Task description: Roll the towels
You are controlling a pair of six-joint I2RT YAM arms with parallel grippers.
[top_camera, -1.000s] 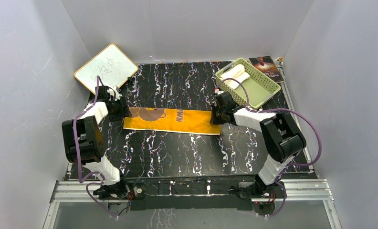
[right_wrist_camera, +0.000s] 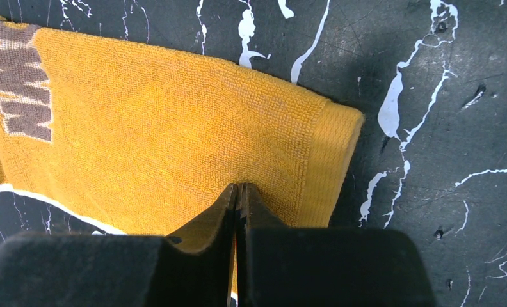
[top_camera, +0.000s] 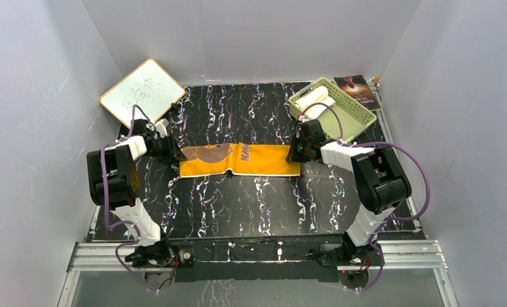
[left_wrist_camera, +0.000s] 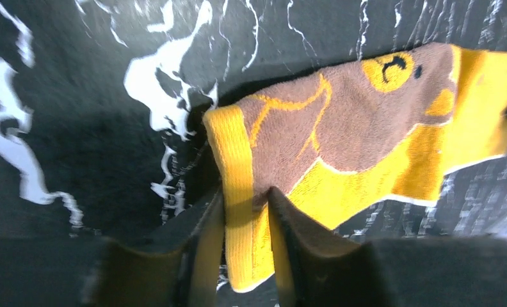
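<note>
A long orange towel (top_camera: 264, 163) with brown bear and lettering lies across the dark table, bunched in a crease near its middle. At its left end, my left gripper (top_camera: 177, 153) is over the yellow hem (left_wrist_camera: 237, 160), fingertips at the edge; whether they grip cloth is unclear. My right gripper (top_camera: 292, 155) rests on the right end, shut, its tips (right_wrist_camera: 238, 192) pressed to the towel near the hem.
A green basket (top_camera: 350, 125) holding white cloths (top_camera: 312, 99) stands at back right beside a dark book (top_camera: 356, 89). A whiteboard (top_camera: 136, 93) lies at back left. The table is clear in front of the towel.
My left gripper has moved right, and the towel's left end with it, making a crease in the middle. The right gripper moved slightly right and back earlier, with the towel's right end.
</note>
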